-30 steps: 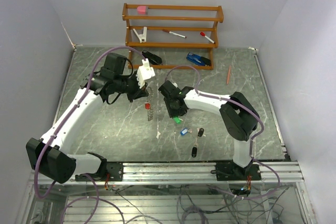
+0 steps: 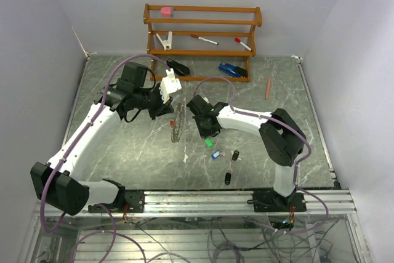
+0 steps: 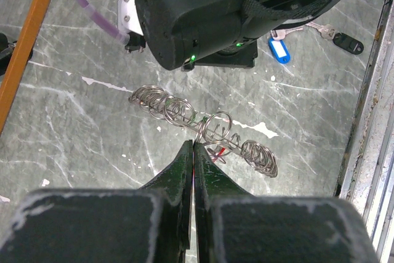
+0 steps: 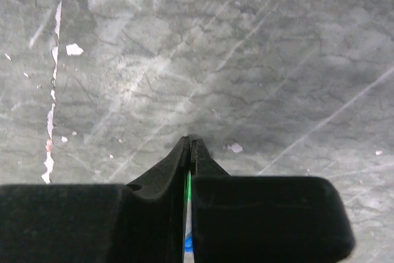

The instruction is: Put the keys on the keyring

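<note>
My left gripper is shut on the wire of a long silver spiral keyring point(image 3: 178, 110), which stretches out to both sides of the tips. A red tag point(image 3: 220, 151) shows at the coil. In the right wrist view my right gripper is shut, with no object at its tips. A green sliver and a blue one show in the slit between its fingers. From above, the green key tag point(image 2: 209, 143) lies on the table just below those tips. A blue key tag point(image 2: 216, 154) and black-headed keys point(image 2: 236, 154) lie farther toward the front edge.
A wooden rack point(image 2: 203, 52) stands along the back, holding markers and a white clip. A dark stapler point(image 2: 178, 66) and a blue tool point(image 2: 233, 69) lie by its base. The right part of the table is mostly clear, apart from a reddish stick point(image 2: 268, 87).
The keyring has swung, tilting in my left grip.
</note>
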